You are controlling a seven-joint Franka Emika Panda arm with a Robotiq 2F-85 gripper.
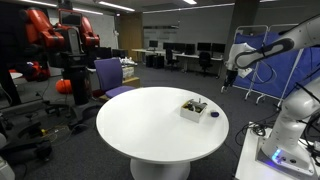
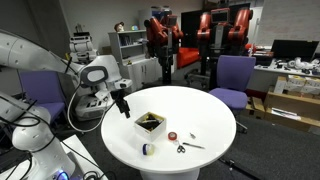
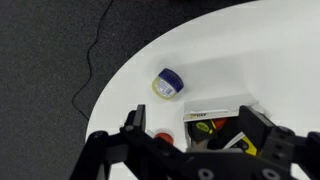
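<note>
My gripper stands open above the white table, its dark fingers wide apart with nothing held between them. In exterior view 2 the gripper [image 2: 123,108] hangs high, left of the white open box [image 2: 150,125]. Several items lie inside the box [image 3: 212,104], among them green, red and yellow ones in the wrist view. A roll with a blue side and yellowish face [image 2: 148,149] rests near the table's front edge. To the right of it are a red roll [image 2: 172,136] and dark scissors [image 2: 183,149].
The round white table [image 1: 140,118] is bare over most of its left part. A small object [image 2: 193,135] lies right of the red roll. A purple chair [image 2: 232,82] stands behind the table. On the floor beside the arm's base runs a dark cable [image 3: 92,48].
</note>
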